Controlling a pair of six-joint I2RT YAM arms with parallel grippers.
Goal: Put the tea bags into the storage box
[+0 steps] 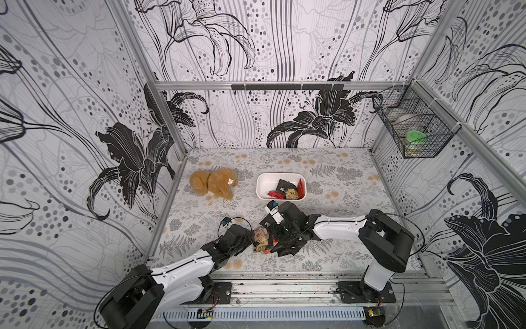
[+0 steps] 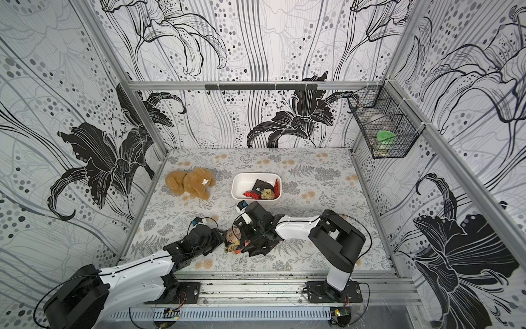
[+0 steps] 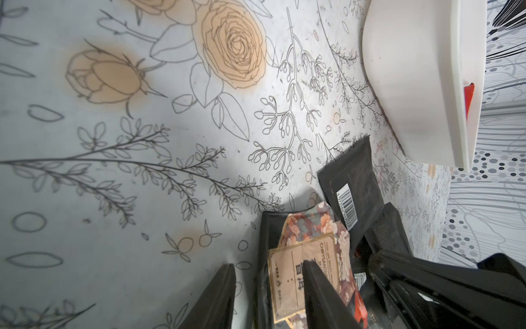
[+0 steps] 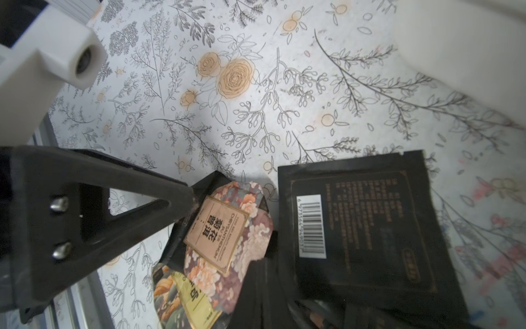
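Tea bags lie in a pile on the table between my two grippers. A floral-labelled tea bag [image 3: 304, 257] is closest to my left gripper, whose fingers stand apart at its near edge; their hold on it is unclear. A black tea bag with a barcode [image 4: 361, 230] lies beside it. Above the pile, my right gripper is shut, its tips dark against the black wrappers, with nothing plain between them. A yellow-labelled bag [image 4: 191, 301] is partly under the floral one. Behind the pile stands the white storage box [image 1: 265, 187], with several tea bags [image 1: 285, 188] inside.
A brown plush toy [image 1: 214, 182] lies at the back left of the table. High on the right wall hangs a black wire basket [image 1: 419, 128]. Free table shows to the right of the box. My two grippers are very close together.
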